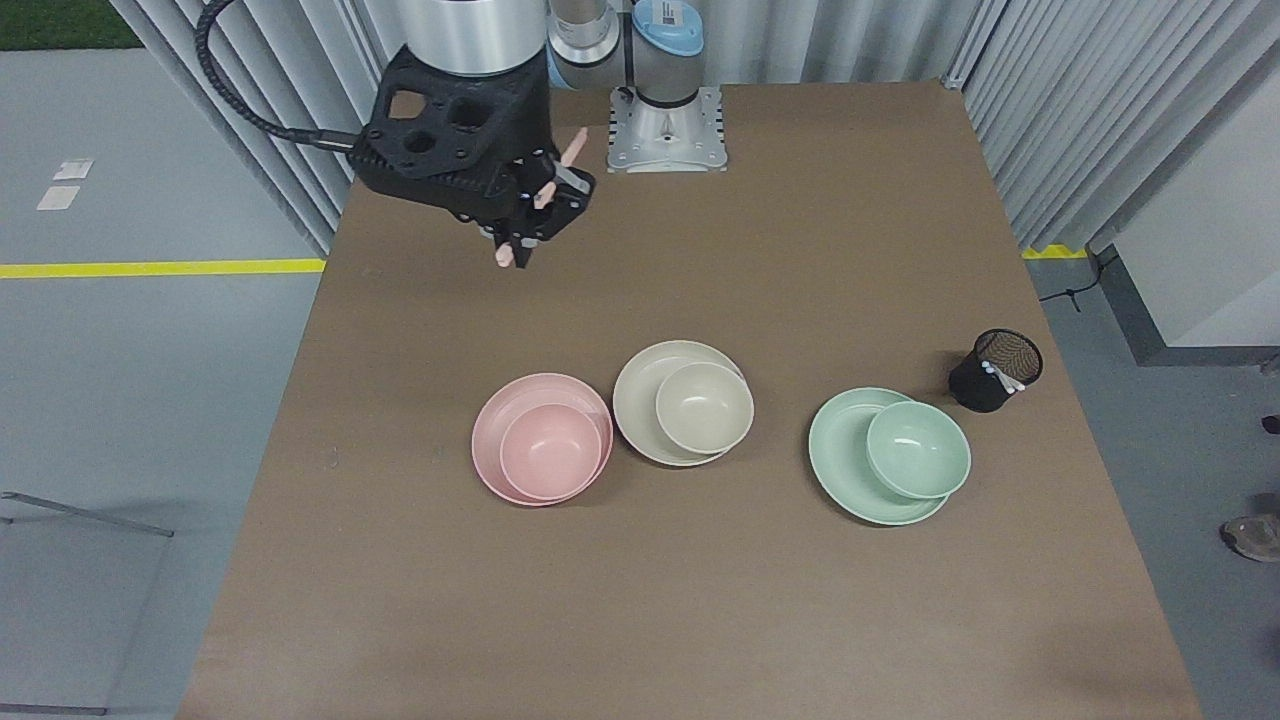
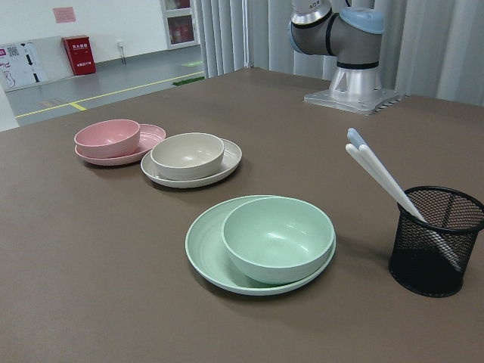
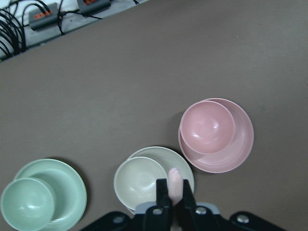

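My gripper (image 1: 539, 216) hangs high over the back left of the table, shut on a pale pink stick (image 1: 573, 149), which the wrist view shows end-on between the fingers. In front lie three plate-and-bowl sets: a pink bowl (image 1: 551, 450) on a pink plate (image 1: 501, 426), a cream bowl (image 1: 704, 408) on a cream plate (image 1: 654, 370), and a mint bowl (image 1: 918, 450) on a mint plate (image 1: 840, 468). A black mesh cup (image 2: 428, 268) at the right holds white sticks (image 2: 382, 172). The gripper is out of the left view.
The robot's base (image 1: 666, 144) stands at the back of the table (image 1: 684, 600). The front and middle back of the tabletop are clear. Cables (image 3: 17, 33) show beyond an edge in the wrist view.
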